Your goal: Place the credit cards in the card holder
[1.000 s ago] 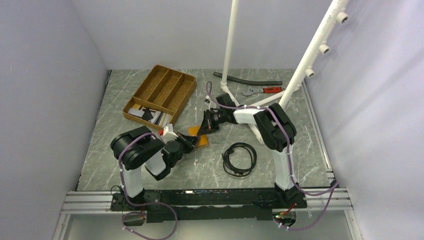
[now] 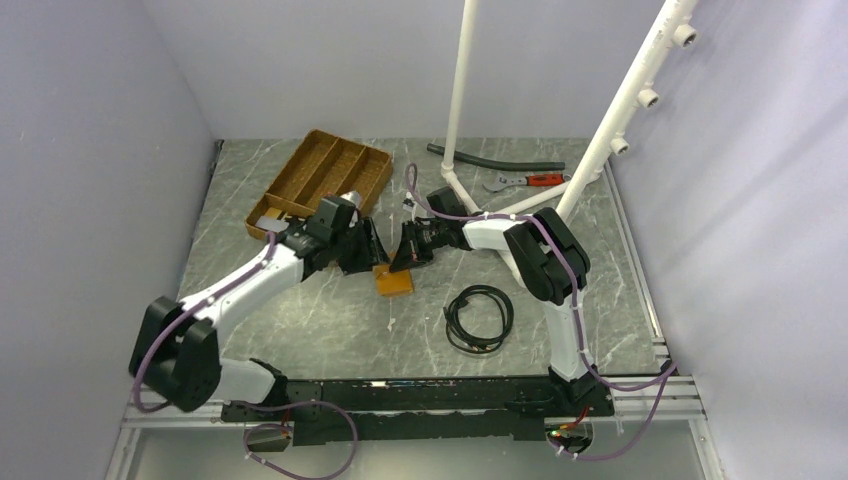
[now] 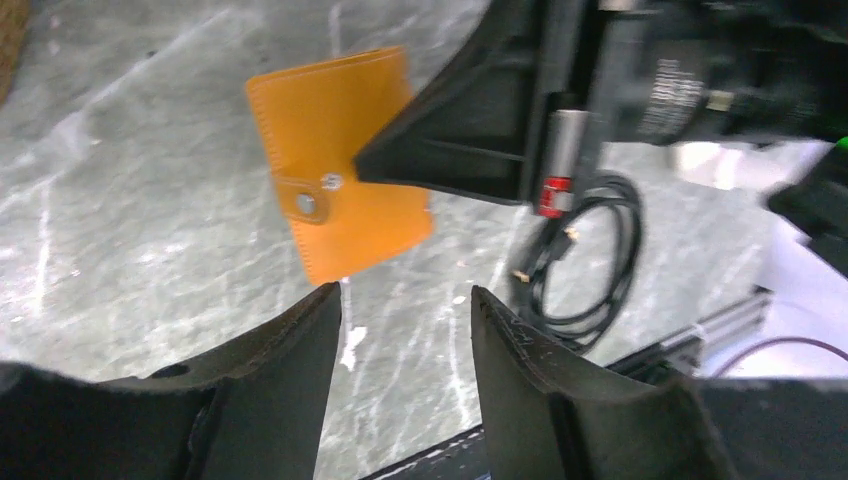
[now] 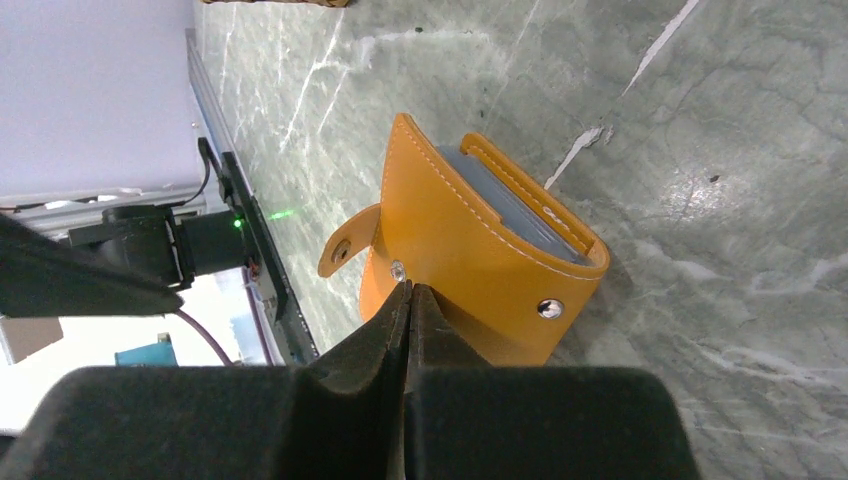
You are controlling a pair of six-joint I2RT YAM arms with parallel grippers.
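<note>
The orange card holder [image 2: 394, 283] stands on the marble table between both arms. In the right wrist view the holder [image 4: 480, 260] is upright and slightly spread, its flap strap [image 4: 348, 240] unfastened. Grey-blue cards or sleeves [image 4: 515, 205] show inside its top opening. My right gripper is shut, its tips against the holder's near face, with nothing visible between them. My left gripper is raised above the table beside the holder, fingers apart and empty; the holder [image 3: 340, 160] lies beyond its fingertips in that wrist view.
A brown compartment tray [image 2: 383, 178] sits at the back left, with grey and white items partly hidden by the left arm. A coiled black cable [image 2: 450, 322], a red-handled wrench [image 2: 545, 180] and white pipes [image 2: 456, 90] are to the right. The front middle is clear.
My left arm has lifted and swung out from low beside the holder, its gripper opening and rising. The right arm has shifted slightly left. The holder is nearly in the same place.
</note>
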